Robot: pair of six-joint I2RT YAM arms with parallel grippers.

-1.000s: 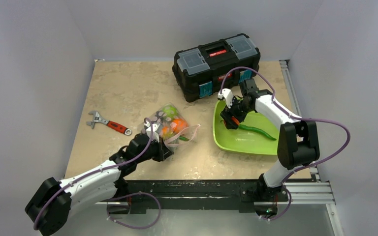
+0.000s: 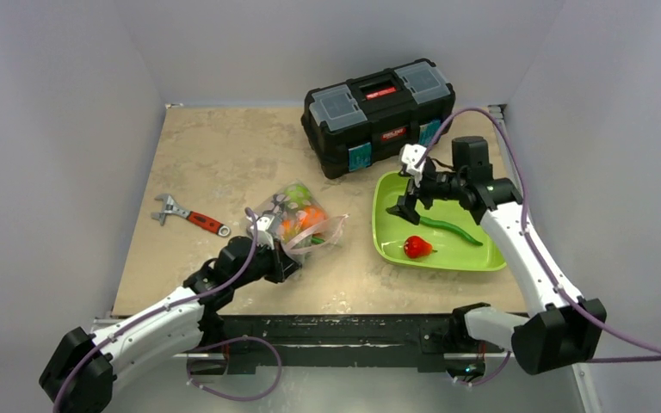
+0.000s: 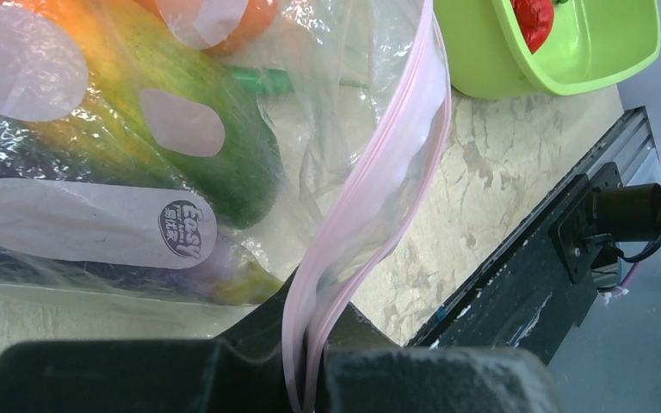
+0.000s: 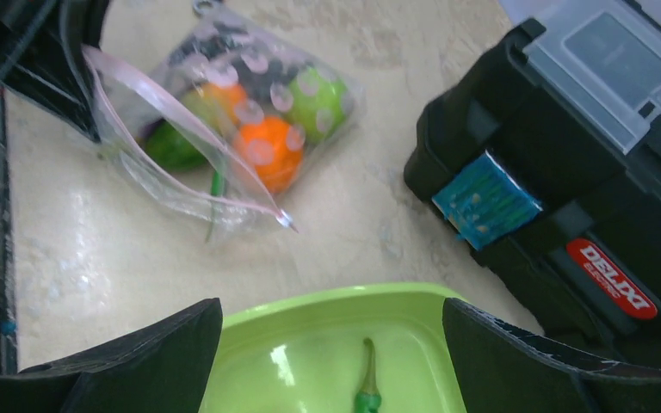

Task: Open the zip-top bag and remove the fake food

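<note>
The clear zip top bag (image 2: 297, 211) lies mid-table with its mouth parted toward the green bin. Pink zip edging (image 3: 374, 172) runs down between the fingers of my left gripper, which is shut on it. Inside the bag are a yellow-green fruit (image 3: 224, 155), orange fruit (image 4: 267, 148), a green apple (image 4: 317, 103) and a purple piece along its near side. A red fake pepper (image 2: 416, 247) and a long green one (image 2: 450, 228) rest in the green bin (image 2: 383, 232). My right gripper is open and empty above the bin's left part.
Behind the bin stands a black toolbox (image 2: 379, 112), close to the right arm. An adjustable wrench (image 2: 191, 215) lies left of the bag. Bare tabletop (image 2: 336, 280) separates bag and bin near the front edge.
The red pepper, at my right gripper a second ago, now lies loose in the bin. My right gripper has opened, and its arm has shifted right. The left arm has barely moved.
</note>
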